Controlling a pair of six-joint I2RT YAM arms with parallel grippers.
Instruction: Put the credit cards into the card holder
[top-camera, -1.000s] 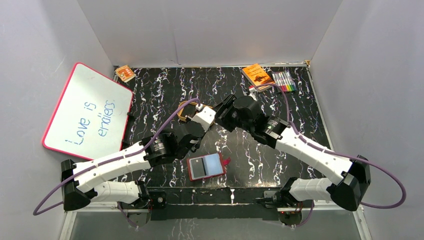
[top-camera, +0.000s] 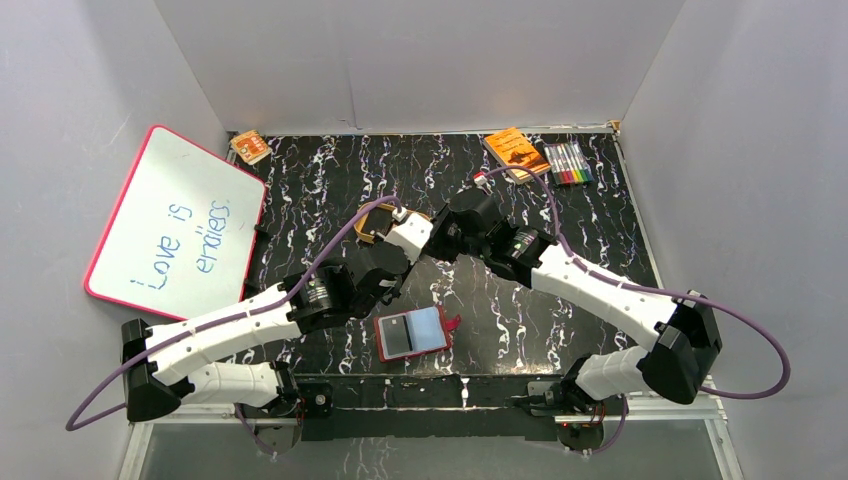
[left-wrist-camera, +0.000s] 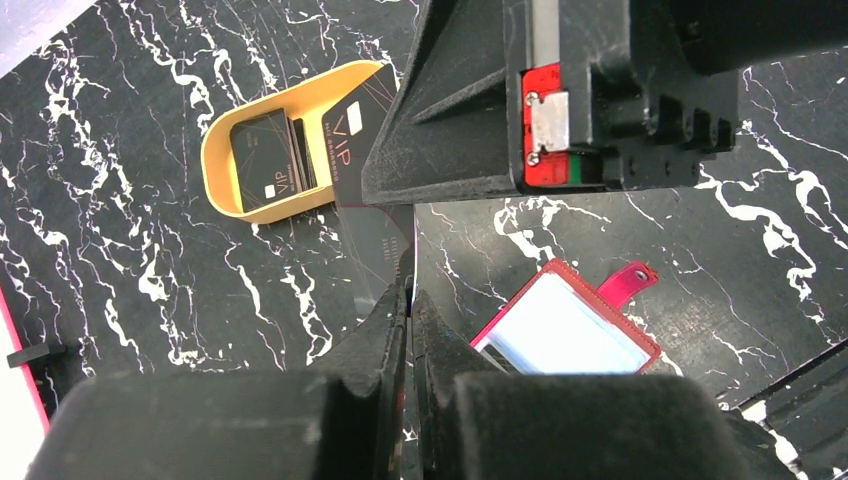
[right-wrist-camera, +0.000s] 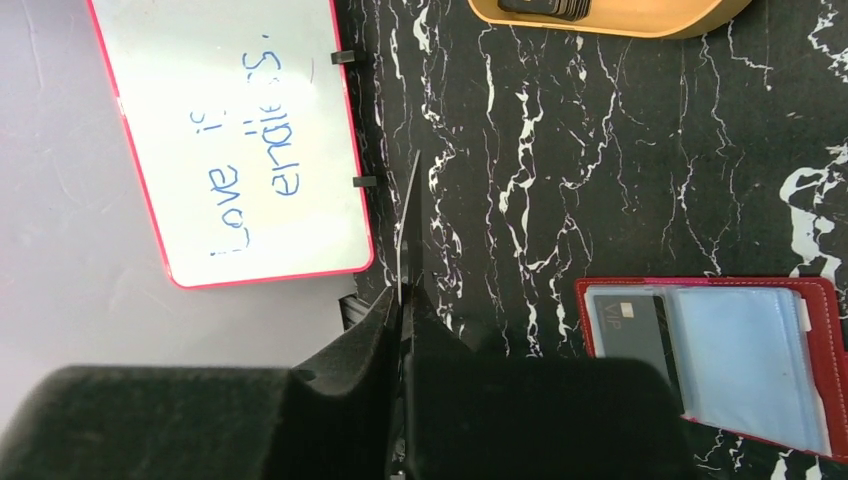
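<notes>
My left gripper is shut on the edge of a thin dark VIP card (left-wrist-camera: 358, 125), which stands nearly edge-on above the table. From the right, my right gripper reaches over this card, its dark finger (left-wrist-camera: 440, 160) covering part of the face in the left wrist view. In the right wrist view a thin card edge (right-wrist-camera: 411, 215) rises at the right gripper; its fingers are close together, but whether they press on it is unclear. The red card holder (top-camera: 447, 345) lies open near the front, a grey VIP card (right-wrist-camera: 632, 330) in one clear pocket.
A yellow box (left-wrist-camera: 213, 165) behind the grippers holds several more dark cards (left-wrist-camera: 268, 155). A whiteboard (top-camera: 180, 230) stands at the left. An orange book (top-camera: 518, 152) and several markers (top-camera: 568, 163) lie at the back right. Around the holder the marble table is clear.
My right arm has shifted left, bringing its gripper closer to the left one and the card. The left arm and the holder have stayed put.
</notes>
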